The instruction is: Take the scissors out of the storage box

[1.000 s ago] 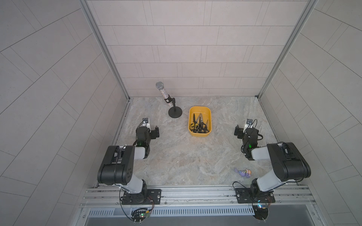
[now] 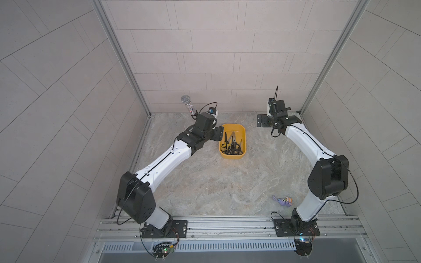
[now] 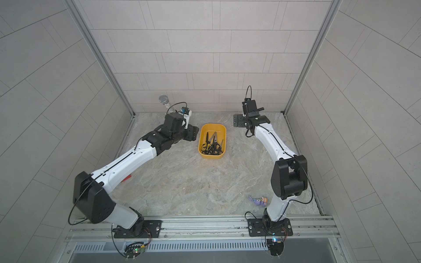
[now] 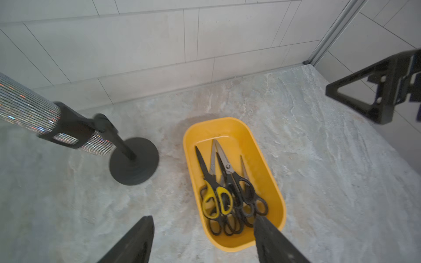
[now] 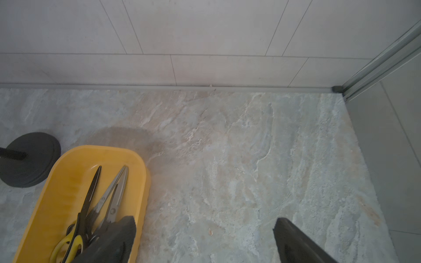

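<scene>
In the middle of the table stands a yellow storage box (image 2: 232, 127) holding several scissors (image 4: 227, 167), one with yellow handles (image 4: 210, 200), blades toward the back. My left gripper is above and just left of the box in the top views, fingers apart, nothing between them, with the box framed between and beyond them in its wrist view. My right gripper hangs above the table to the right of the box, open and empty.
A microphone on a round black stand (image 4: 136, 168) stands left behind the box, near the left arm. A small purple toy (image 2: 282, 201) lies at the front right. The table (image 2: 232, 184) is clear in front of the box.
Both arms have risen and extended from folded poses. My left gripper has moved right to the box's left edge; my right gripper has moved up and inward, left toward the box.
</scene>
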